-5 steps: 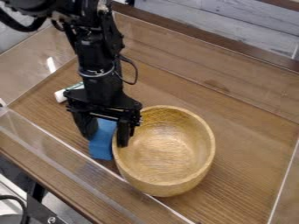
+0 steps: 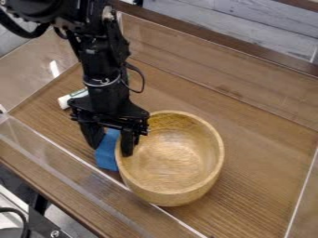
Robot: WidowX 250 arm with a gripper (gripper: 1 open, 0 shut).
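My black gripper hangs at the left-middle of the camera view, its fingers low over a blue object and at the near-left rim of a tan bowl. The blue object lies just left of the bowl, partly hidden by the fingers. Whether the fingers hold anything, or stand open or shut, I cannot tell.
A small white-and-green item lies behind the arm on the left. The wooden tabletop is clear at the back and right. A raised edge runs along the back.
The bowl has shifted slightly left over the last second, covering more of the blue object's side. The gripper has moved only slightly.
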